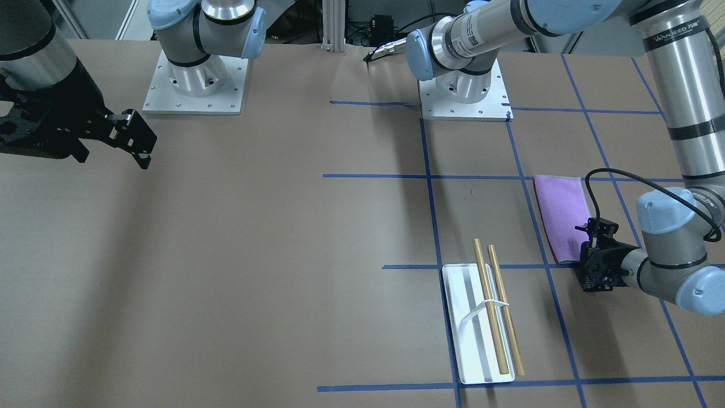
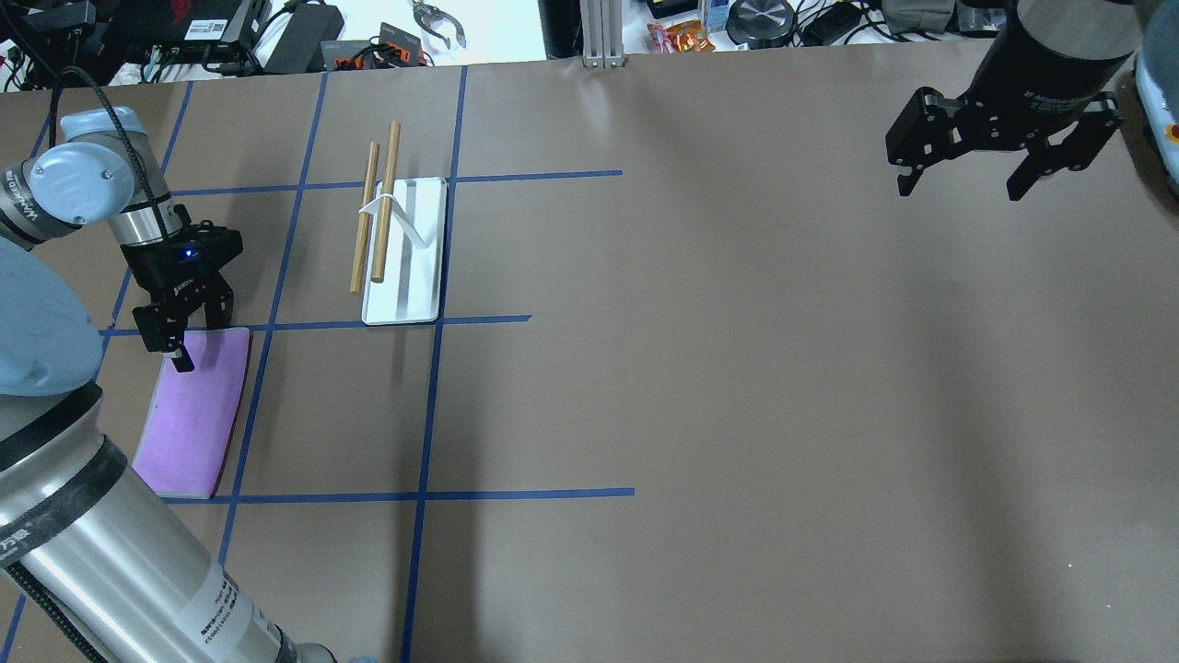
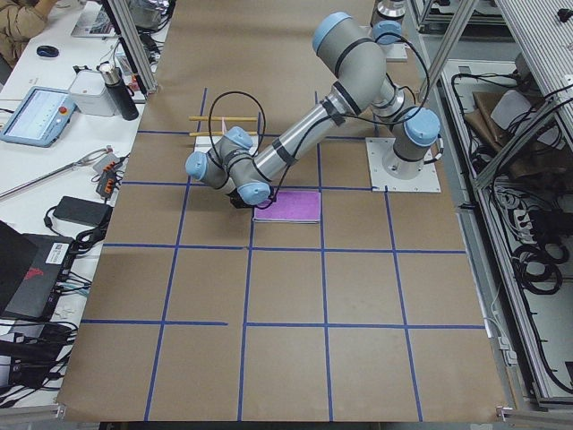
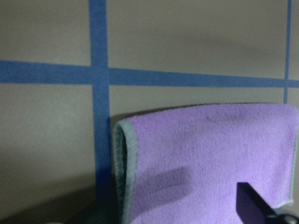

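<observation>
A folded purple cloth (image 1: 558, 214) with a grey edge lies on the blue-taped grid at the right of the front view; in the wrist view it fills the lower right (image 4: 210, 154). My gripper (image 2: 204, 337) is low over the cloth's upper end in the top view, its fingers apart, one on either side near that edge. In the wrist view its dark fingertips show blurred at the bottom, with cloth between them. Whether they touch the cloth cannot be told.
A white tray (image 1: 462, 347) with two wooden sticks (image 2: 387, 238) on a holder lies beside the cloth. Another black gripper (image 2: 1000, 144) hangs over the open table opposite. The table's middle is clear.
</observation>
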